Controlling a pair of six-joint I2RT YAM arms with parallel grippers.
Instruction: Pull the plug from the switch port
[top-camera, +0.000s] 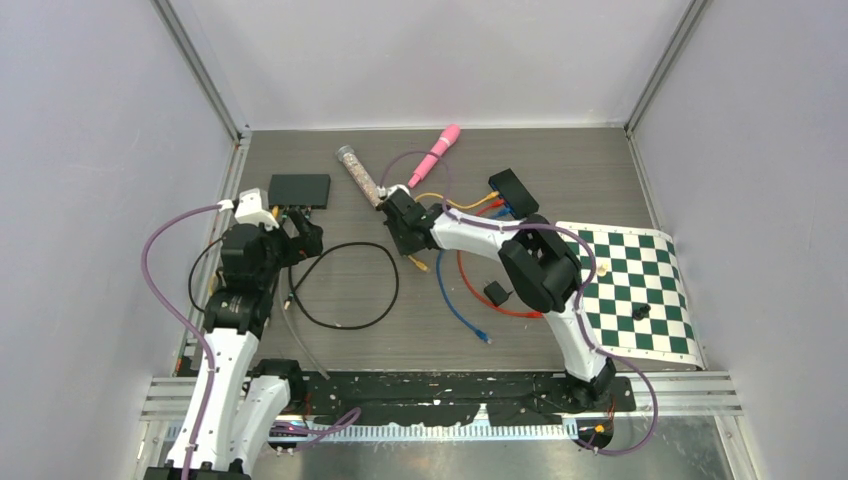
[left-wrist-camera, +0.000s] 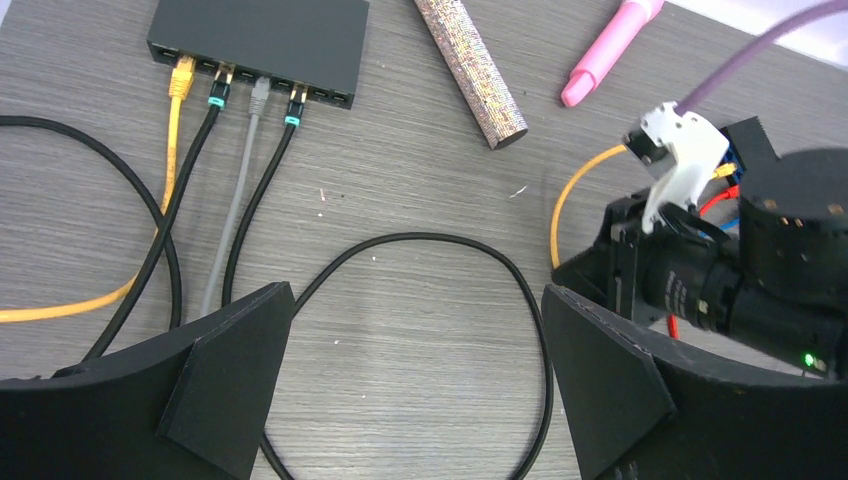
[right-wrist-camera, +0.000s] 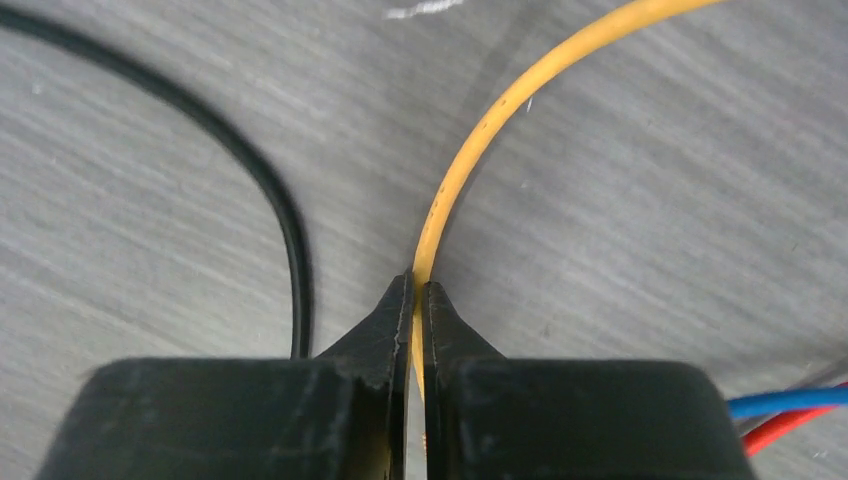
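A black switch (left-wrist-camera: 258, 45) at the back left has yellow, grey and black plugs in its front ports. A second black box (top-camera: 513, 192) at the back right holds yellow, red and blue plugs. My right gripper is shut on the yellow cable (right-wrist-camera: 500, 110), low over the table between the two boxes, with the cable running up between its fingertips. My left gripper hangs open over the black cable loop (left-wrist-camera: 440, 236), with nothing between its fingers.
A bead-filled tube (top-camera: 359, 177), a pink cylinder (top-camera: 440, 146), a small black block (top-camera: 496, 293) and a checkered mat (top-camera: 625, 290) surround the cables. Bare table lies inside the black loop.
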